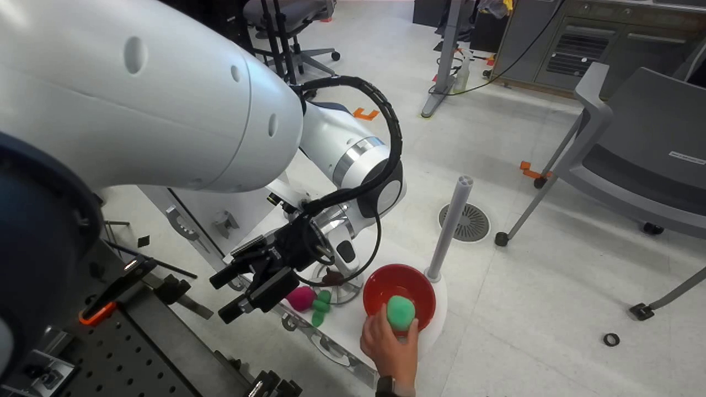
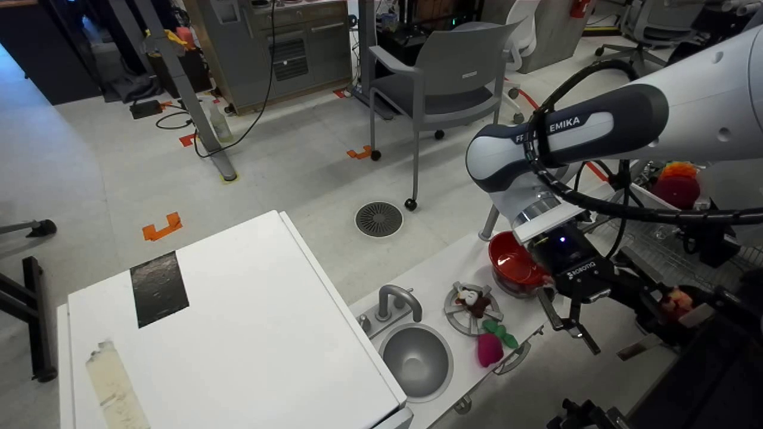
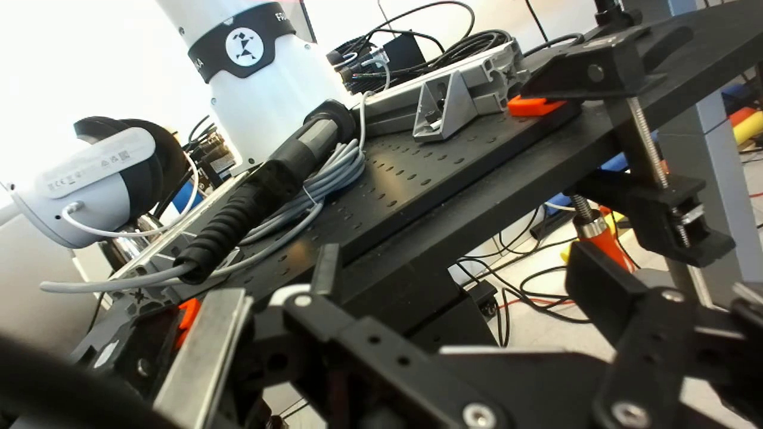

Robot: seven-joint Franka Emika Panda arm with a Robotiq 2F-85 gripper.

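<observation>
My gripper (image 1: 226,298) is open in the air off the front edge of the small white counter, with nothing between its fingers. In the wrist view its fingers (image 3: 608,293) stand wide apart, facing the black bench. A red bowl (image 1: 377,291) sits at the counter's rounded end. A person's hand (image 1: 390,350) holds a green round thing (image 1: 401,312) over the bowl; whether it touches the bowl I cannot tell. Near the counter's front edge lies a magenta vegetable-like toy (image 2: 490,349) with green leaves (image 2: 501,332). A small brown and white toy (image 2: 474,301) rests on the burner ring.
A grey sink (image 2: 416,361) and faucet (image 2: 400,300) adjoin the burner. A grey post (image 1: 451,228) rises by the bowl. The black perforated bench (image 3: 400,171), with clamps (image 3: 644,121) and cables, lies close to the gripper. A large white box (image 2: 250,314) borders the counter.
</observation>
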